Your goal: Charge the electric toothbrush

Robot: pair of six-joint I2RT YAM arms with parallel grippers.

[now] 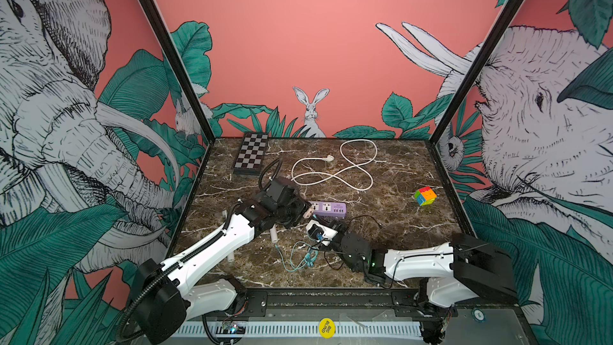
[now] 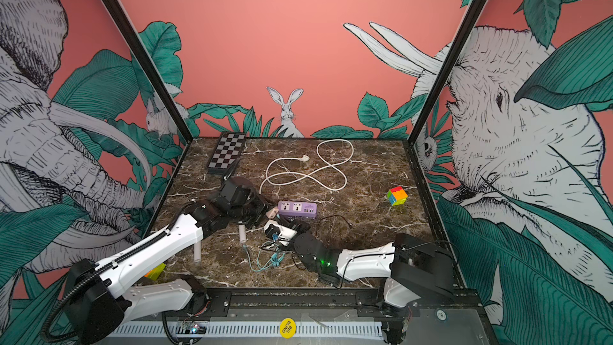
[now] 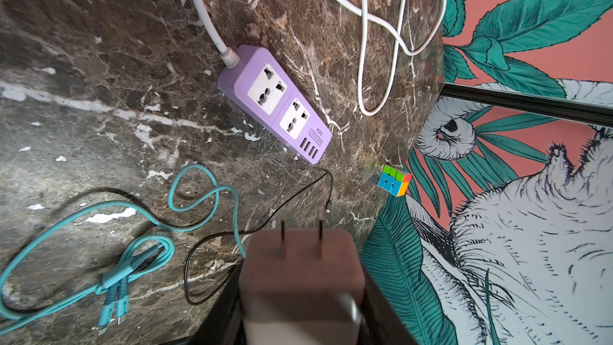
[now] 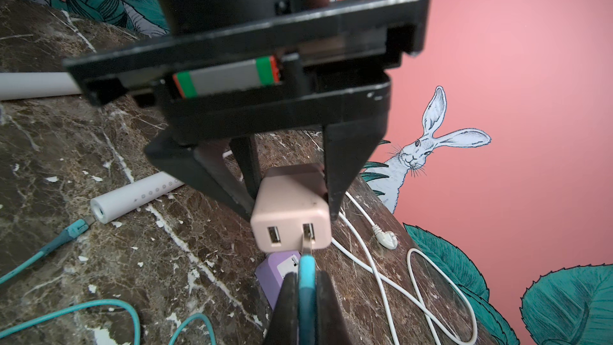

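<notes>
My left gripper is shut on a pale pink two-port charger [image 4: 290, 217], its prongs [image 3: 320, 238] pointing away from the fingers. My right gripper is shut on the teal cable's USB plug [image 4: 307, 265]. The plug's metal tip is at the charger's right-hand port [image 4: 309, 231]; I cannot tell whether it has entered. A white toothbrush handle [image 4: 137, 195] lies on the table, with the cable's small teal connector [image 4: 78, 228] by its base. The purple power strip [image 3: 274, 102] lies behind the grippers, both its sockets empty.
Another white rod [image 4: 38, 85] lies left of the handle. A black cable [image 3: 281, 207] runs near the strip, and the strip's white cord [image 1: 357, 166] loops behind it. A colourful cube [image 1: 424, 195] and a checkered board [image 1: 251, 152] stand well apart.
</notes>
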